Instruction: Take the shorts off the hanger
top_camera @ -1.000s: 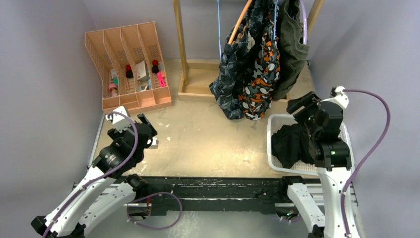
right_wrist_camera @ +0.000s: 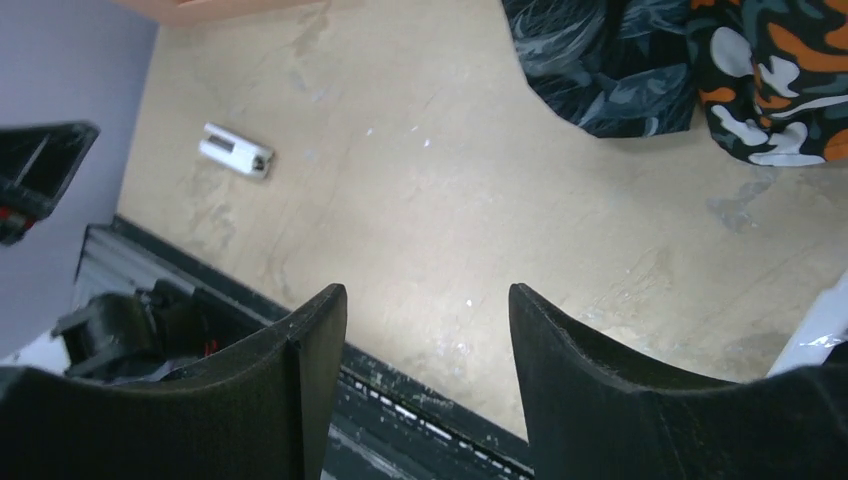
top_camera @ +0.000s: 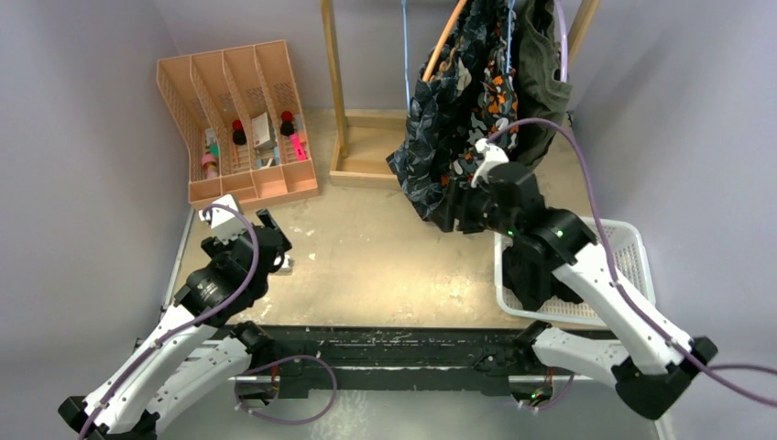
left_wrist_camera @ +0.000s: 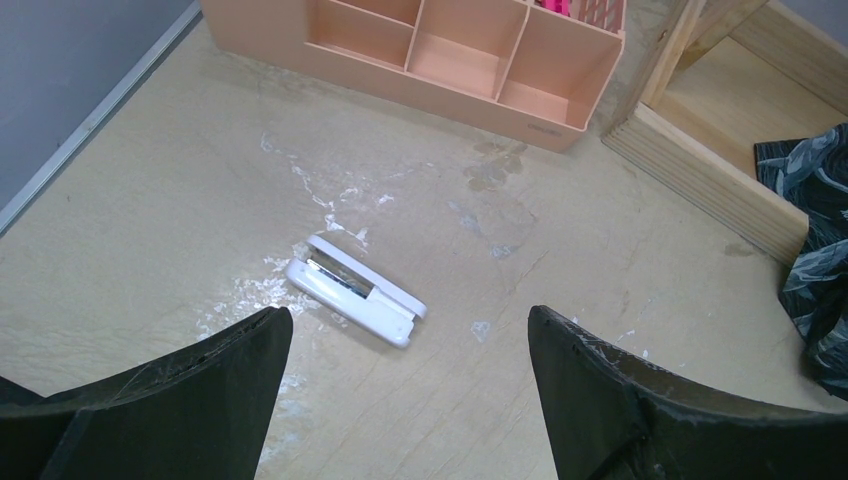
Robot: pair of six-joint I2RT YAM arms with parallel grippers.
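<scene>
Several garments hang from a wooden rack at the back. Dark blue-grey patterned shorts (top_camera: 423,156) hang leftmost, beside an orange camouflage garment (top_camera: 497,101) and an olive one (top_camera: 541,73). An orange hanger (top_camera: 443,41) shows at the top of the dark shorts. My right gripper (top_camera: 447,220) is in front of the lower hems, with its fingers apart. In the right wrist view only bare table lies between them, and the dark shorts (right_wrist_camera: 615,80) are farther off. My left gripper stands open over the table at the left, holding nothing.
A white stapler (left_wrist_camera: 358,290) lies beneath the left gripper. The pink divided organiser (top_camera: 238,119) stands at the back left. Under the right arm, a white basket (top_camera: 632,247) holds black cloth (top_camera: 527,275). The table's middle is clear.
My right gripper has swung left from over the basket to the front of the hanging garments, covering the lower part of the orange camouflage one. My left arm has hardly moved.
</scene>
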